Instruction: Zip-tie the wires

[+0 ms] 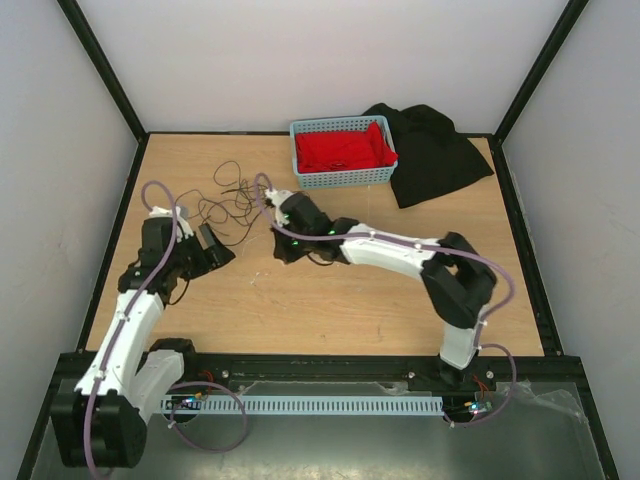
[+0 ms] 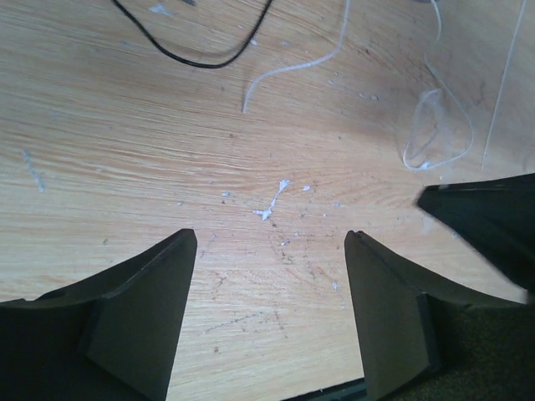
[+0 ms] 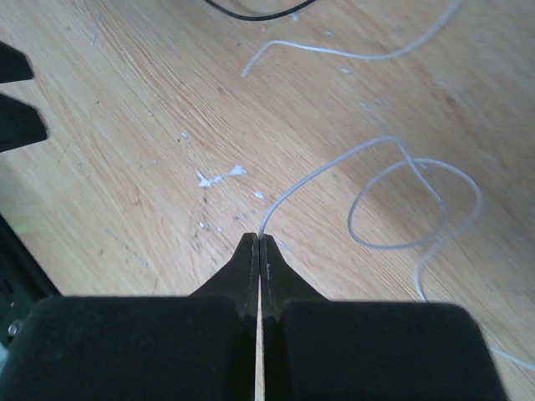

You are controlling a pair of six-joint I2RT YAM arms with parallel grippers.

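Note:
In the right wrist view my right gripper is shut on the end of a thin white strand, which loops away to the right. A second white strand lies on the wood with its free end apart from the fingers. My left gripper stands open over bare wood, nothing between its fingers. Ahead of it are a black wire and the loose end of a white strand. In the top view the tangle of dark wires spreads behind and between both grippers.
A blue basket with red cloth stands at the back of the table. Beside it lies a black cloth. Wood to the front and right is mostly clear, apart from my right arm reaching over it. White scraps dot the surface.

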